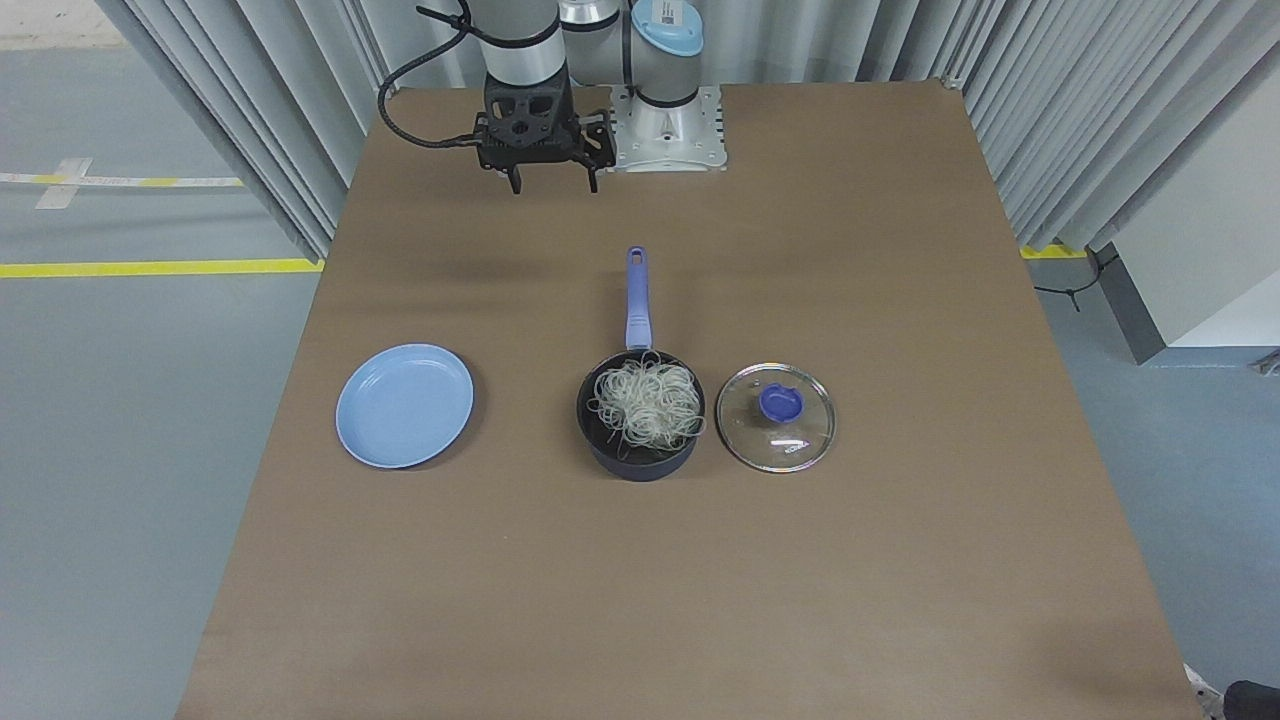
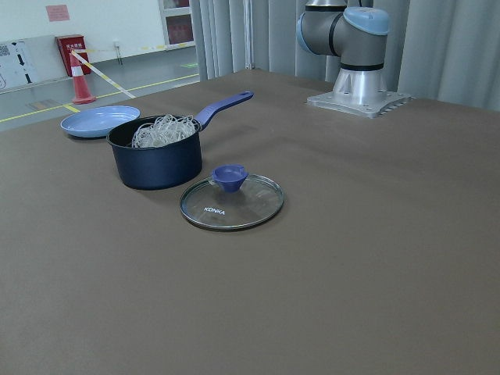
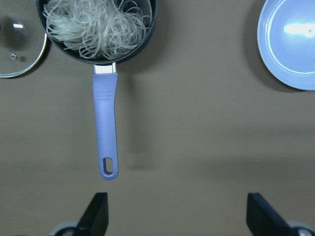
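A dark saucepan [image 1: 618,460] with a blue handle [image 1: 637,298] stands mid-table, filled with white noodles [image 1: 648,402]. A glass lid with blue knob [image 1: 780,403] lies to its right in the front view, a blue plate [image 1: 403,406] to its left. My gripper [image 1: 554,182] is high at the back of the table, beyond the handle's end, its fingers wide open and empty; in the wrist view the handle [image 3: 105,123] points down at the left one.
The robot's base [image 1: 672,144] sits at the back edge. The brown table [image 1: 684,588] is otherwise clear, with wide free room in front and at the right.
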